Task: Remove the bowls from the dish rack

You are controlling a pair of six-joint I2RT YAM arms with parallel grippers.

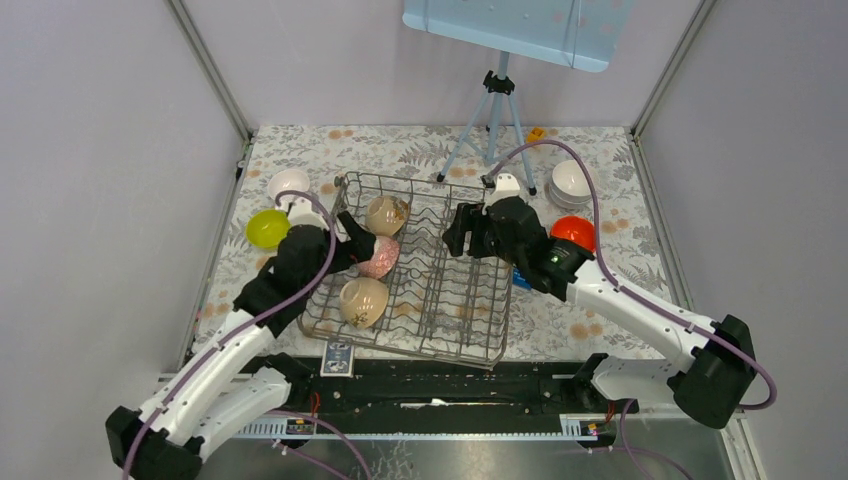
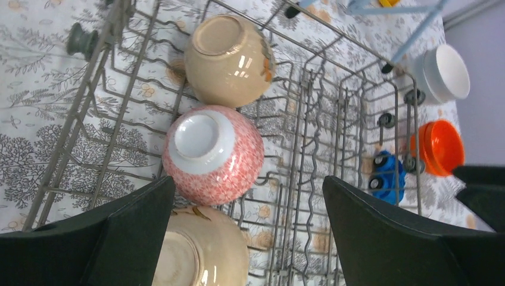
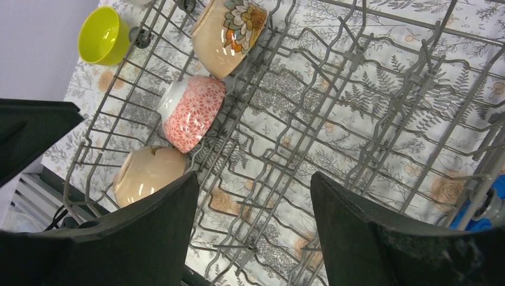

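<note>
The wire dish rack [image 1: 470, 340] holds a beige bowl [image 1: 386, 212] at the back, a pink-patterned bowl [image 1: 378, 258] in the middle and another beige bowl [image 1: 362, 300] at the front, all in its left part and tilted or overturned. My left gripper is open above these bowls, with the pink one between and beyond its fingers in the left wrist view. My right gripper hangs open over the right part of the rack, nothing between its fingers.
Outside the rack sit a green bowl [image 1: 267, 228] and white bowl [image 1: 288, 182] at left, white bowls [image 1: 573, 180] and a red bowl [image 1: 572, 230] at right. A blue tripod stand [image 1: 497, 105] stands at the back.
</note>
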